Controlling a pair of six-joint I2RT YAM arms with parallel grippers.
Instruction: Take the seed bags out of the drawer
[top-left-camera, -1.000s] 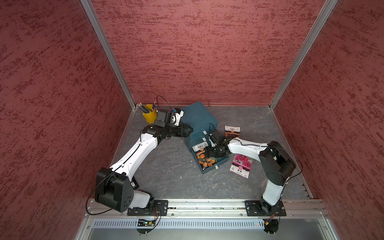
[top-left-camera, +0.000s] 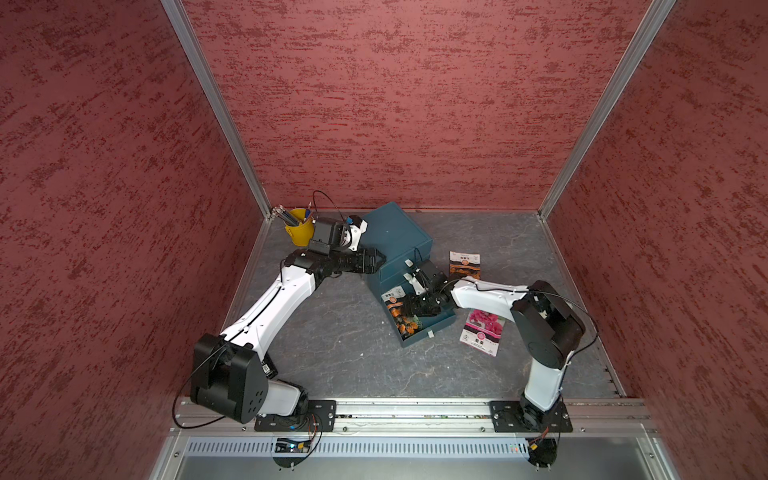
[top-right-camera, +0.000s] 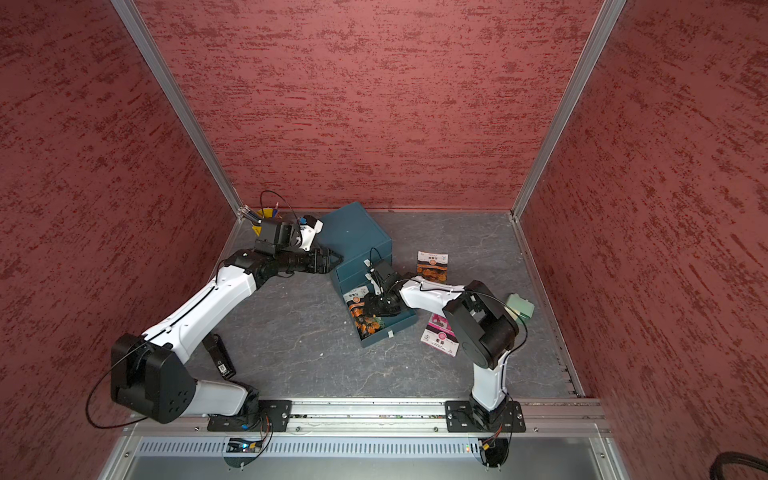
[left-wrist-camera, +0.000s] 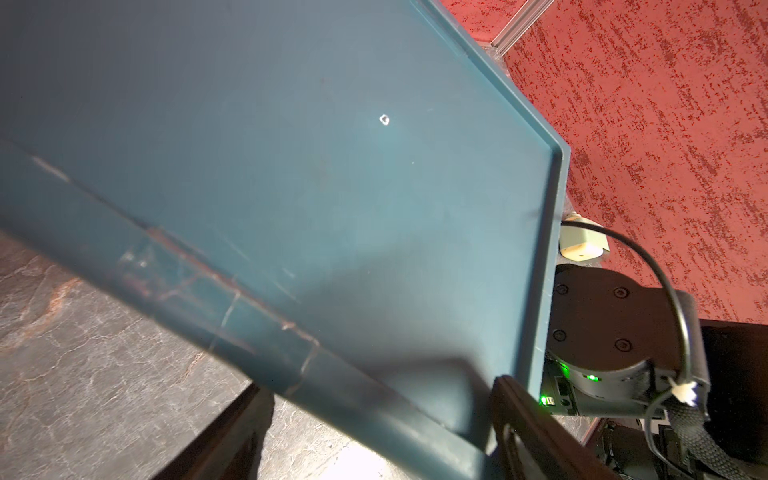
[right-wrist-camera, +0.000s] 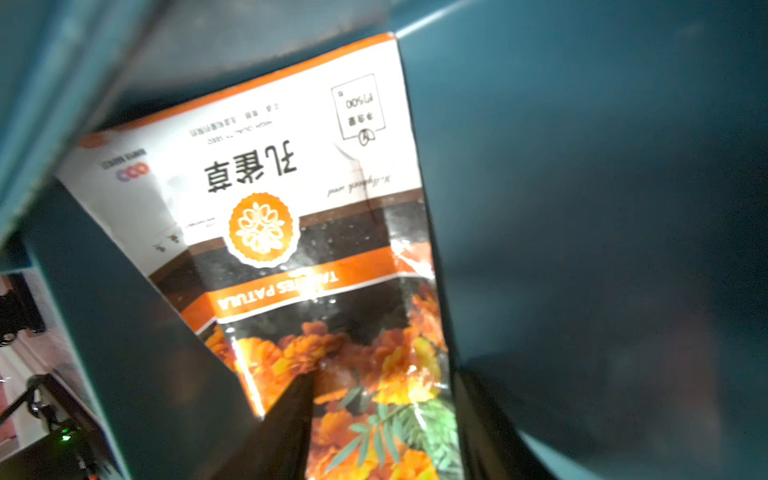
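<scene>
An orange-flowered seed bag (right-wrist-camera: 264, 304) lies in the left part of the pulled-out drawer (right-wrist-camera: 584, 240). Over its flowered end, my right gripper is partly open; the bag shows between its fingers, and I cannot tell whether they touch it. In the top left view, this gripper (top-left-camera: 412, 308) covers part of the bag (top-left-camera: 400, 312). Beside the blue cabinet (top-left-camera: 396, 228), my left gripper is open, with its fingers spread either side of the cabinet's edge. A pink-flowered seed bag (top-left-camera: 483, 330) and another orange one (top-left-camera: 464, 264) lie on the table, right of the drawer.
Behind the left arm stands a yellow bucket (top-left-camera: 300, 229) of pens. A green pad (top-right-camera: 520, 305) lies at the right, and a black object (top-right-camera: 218, 356) near the left arm's base. Clear table (top-left-camera: 344, 344) lies left of the drawer.
My right gripper has moved a little left over the orange bag in the drawer. The cabinet and drawer have shifted slightly left as well. The left arm stays put.
</scene>
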